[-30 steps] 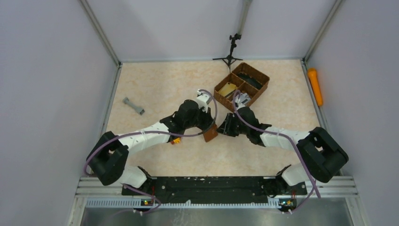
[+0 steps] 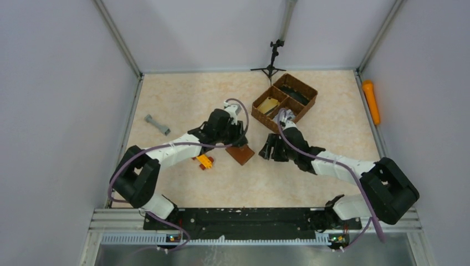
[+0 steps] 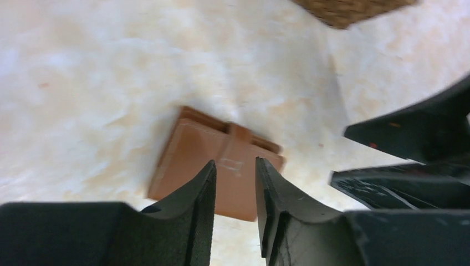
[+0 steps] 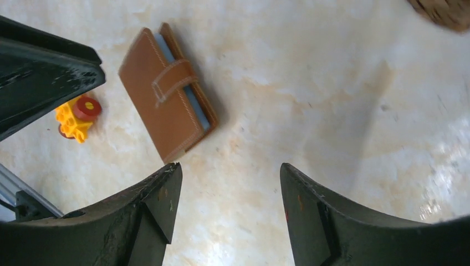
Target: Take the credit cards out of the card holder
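Note:
A brown card holder (image 2: 242,155) with a strap rests on the table in front of the left gripper. In the right wrist view, a blue-grey edge (image 4: 198,109) shows between the leather sides of the holder (image 4: 163,102). My left gripper is partly open above the holder, its fingers blocking part of the leather (image 3: 188,152). Nothing sits between them. To the right of the holder, my right gripper is open wider and empty, with bare table below its gap. No separate card can be made out on the table near the holder.
At the back right stands a brown divided box (image 2: 313,95) holding several things. A yellow toy with red wheels (image 2: 204,161) lies left of the holder, and a grey wrench (image 2: 157,124) farther left. The table's front middle is clear.
My left gripper went left, uncovering more of the holder. The holder has shifted slightly left and turned. My right gripper stays near the same place, its fingers spread wider.

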